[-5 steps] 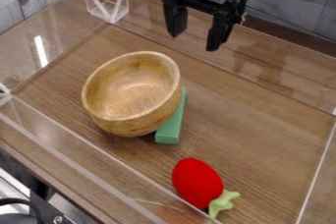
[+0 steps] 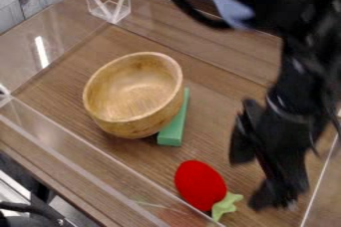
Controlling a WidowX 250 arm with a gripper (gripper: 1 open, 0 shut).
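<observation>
My black gripper (image 2: 273, 156) hangs low at the right, open, its fingers close above the table just right and behind a red strawberry-like toy (image 2: 200, 184) with a pale green top. A wooden bowl (image 2: 134, 67) sits left of centre, with a green block (image 2: 173, 129) beside it.
The wooden table (image 2: 80, 131) is mostly clear on the left and behind the bowl. A small clear plastic piece (image 2: 107, 2) stands at the back left. The table's front edge runs along the lower left.
My gripper has come from the back of the table forward, down and to the right, near the red toy. The bowl, block and toy look unmoved.
</observation>
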